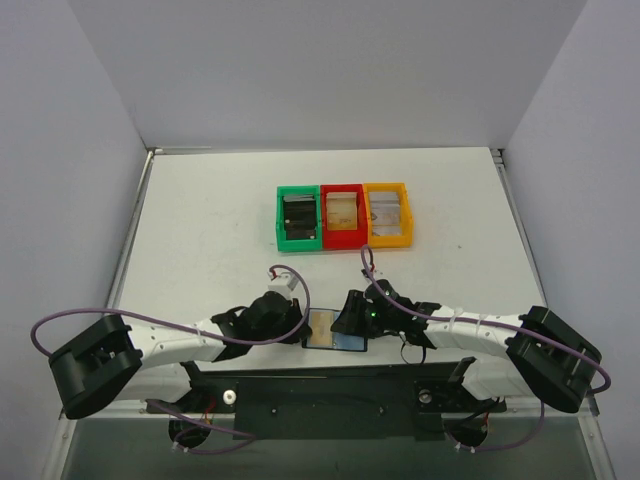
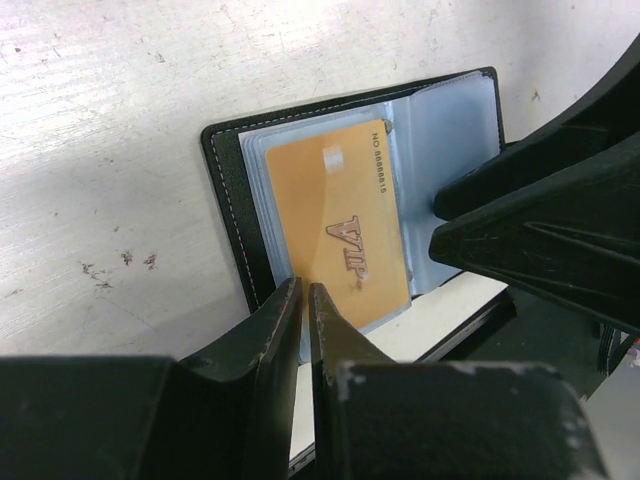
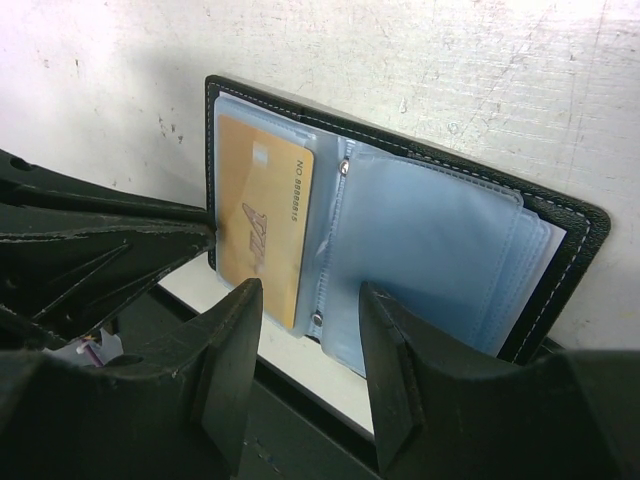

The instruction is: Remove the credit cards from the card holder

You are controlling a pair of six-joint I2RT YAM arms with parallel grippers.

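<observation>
The open card holder (image 1: 348, 332), black with clear sleeves, lies flat at the front of the table; a gold card (image 2: 340, 210) marked with a number shows in its left sleeve. My left gripper is at that sleeve's outer edge, fingertips close together; whether anything is between them I cannot tell. My right gripper stands open over the holder, one finger at the gold card's side, the other on the clear right sleeve (image 3: 430, 240).
Green (image 1: 282, 220), red (image 1: 343, 241) and yellow (image 1: 390, 241) bins stand behind the holder, holding card-like items. The table (image 1: 200, 220) is clear to the left and right of them.
</observation>
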